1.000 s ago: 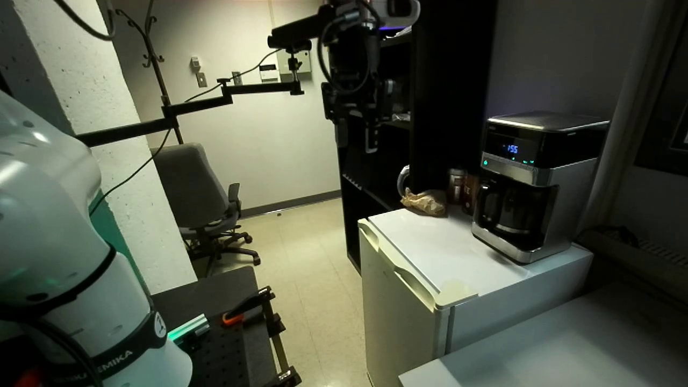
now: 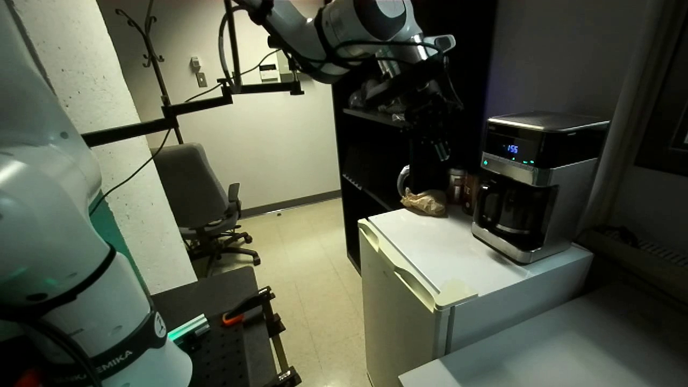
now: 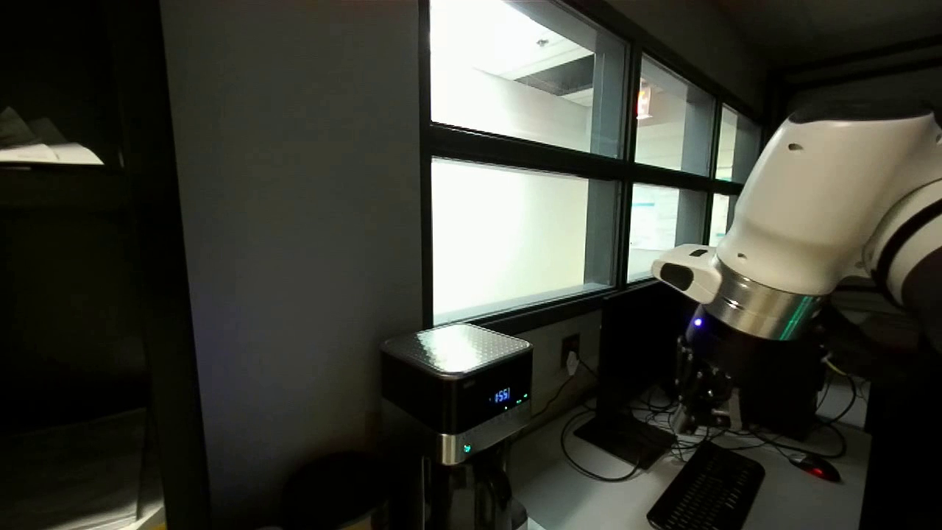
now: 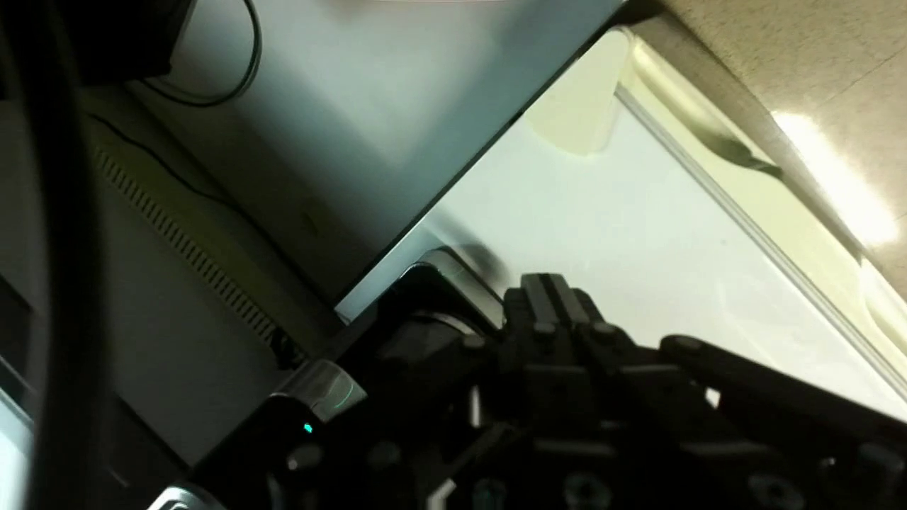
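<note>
My gripper (image 2: pixel 442 151) hangs in the air above the far part of the white fridge top, left of the coffee maker (image 2: pixel 545 180) in exterior view 1. In the wrist view its fingers (image 4: pixel 541 297) stand together, shut, and nothing shows between them. Beyond them the coffee maker's front base edge (image 4: pixel 459 280) appears, partly covered by the gripper body. The machine's display is lit, and its glass carafe (image 2: pixel 516 206) sits inside. Exterior view 2 has the gripper (image 3: pixel 702 419) at the right, apart from the coffee maker (image 3: pixel 456 389).
A crumpled brown bag (image 2: pixel 425 202) and several jars (image 2: pixel 456 186) stand at the back of the fridge top (image 2: pixel 425 242). Dark shelving (image 2: pixel 371 161) rises behind. The front of the fridge top is clear. A keyboard (image 3: pixel 706 487) and cables lie on the desk.
In exterior view 1 the arm has swung right, carrying the gripper from in front of the shelving to near the coffee maker. It is also tilted differently. The objects on the fridge have not moved.
</note>
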